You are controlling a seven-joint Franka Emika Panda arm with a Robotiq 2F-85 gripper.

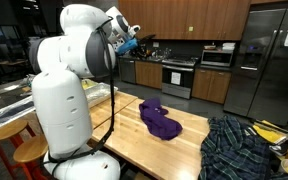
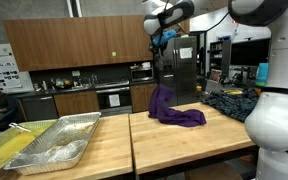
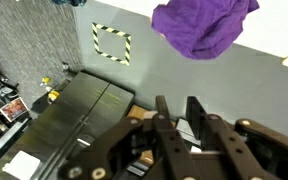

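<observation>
The purple cloth is crumpled toward the far side of the wooden table. In exterior view 2 part of this cloth stands up in a peak, apart from my gripper high above. The wrist view shows the cloth at the top edge, beyond the fingertips. My gripper has its two fingers apart, with grey floor and brown and white kitchen items visible between them. In exterior view 1 the gripper is small, up in the air over the back of the table.
A dark cloth heap lies to the right of the table. Foil-like trays are at the left in exterior view 2. Bare wooden tabletop surrounds much of the purple cloth. Kitchen cabinets and a fridge stand behind.
</observation>
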